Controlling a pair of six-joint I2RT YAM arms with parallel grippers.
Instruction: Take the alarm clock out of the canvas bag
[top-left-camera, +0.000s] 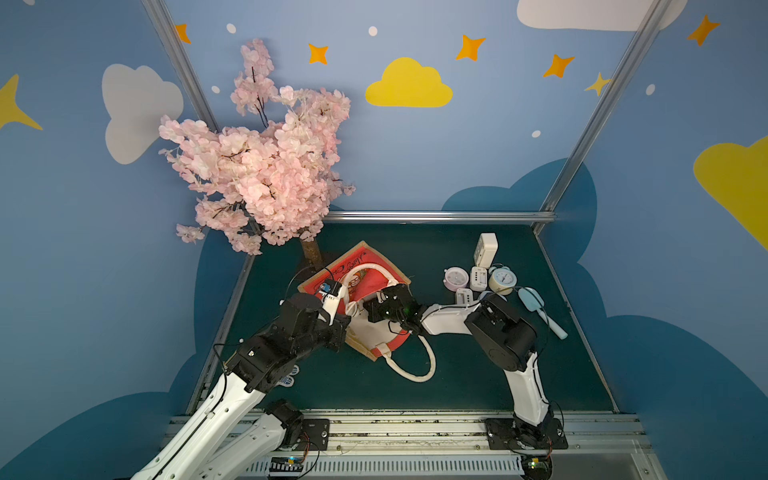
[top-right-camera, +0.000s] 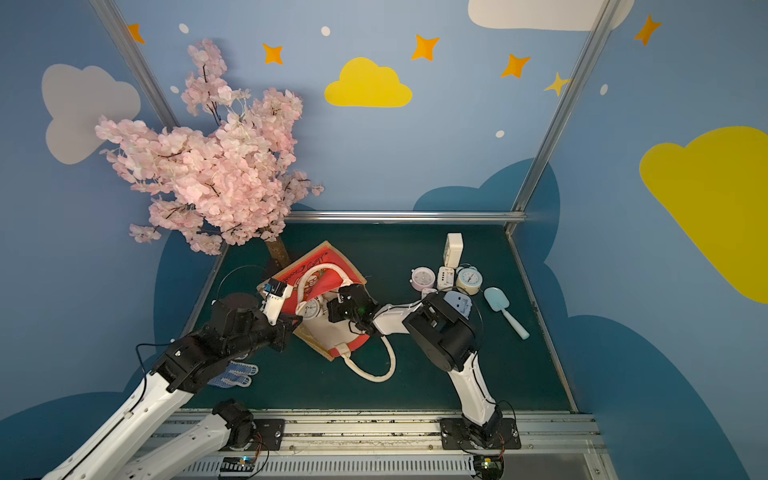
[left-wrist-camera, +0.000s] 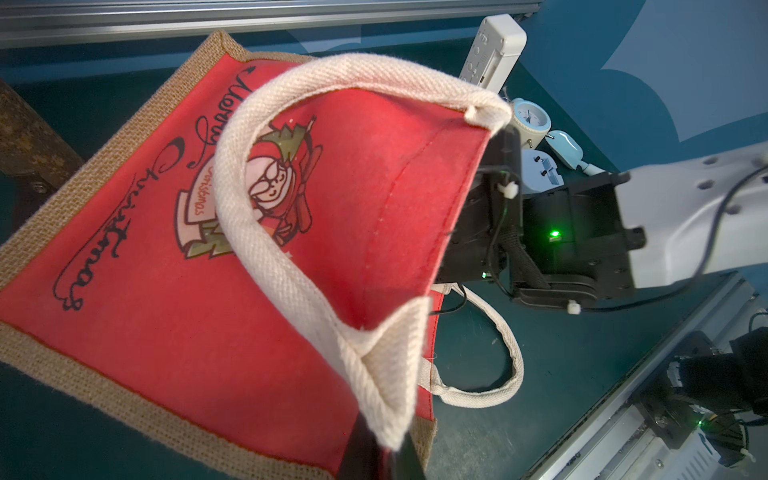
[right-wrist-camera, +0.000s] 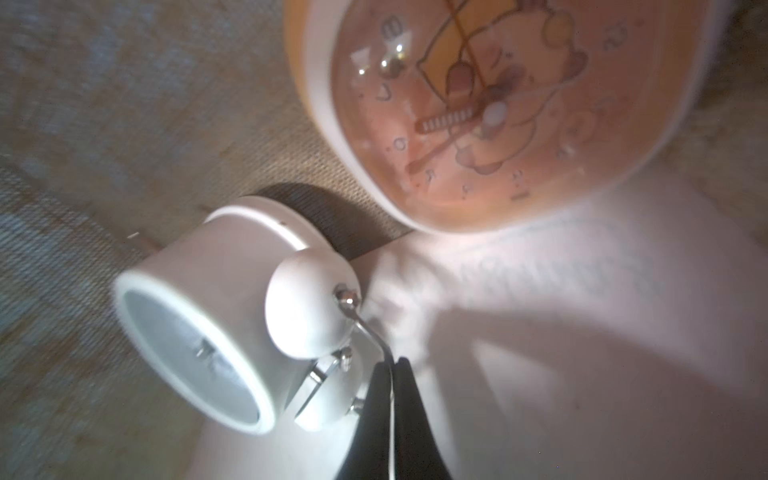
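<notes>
The red canvas bag (left-wrist-camera: 336, 200) with burlap trim lies with its mouth toward my right arm. At the mouth's edge, by the base of a cream handle (left-wrist-camera: 232, 160), my left gripper is shut on the fabric. My right gripper reaches inside and is shut beside a white twin-bell alarm clock (right-wrist-camera: 200, 312), at the thin metal arm of its bell; whether it grips that is unclear. A peach-orange clock (right-wrist-camera: 512, 104) lies above it in the right wrist view.
Clocks and white devices (top-left-camera: 502, 280) stand at the right, with a pale blue scoop (top-left-camera: 532, 300) beside them. The blossom tree (top-left-camera: 264, 176) stands at the back left. Bare table (top-left-camera: 488, 376) shows at front right.
</notes>
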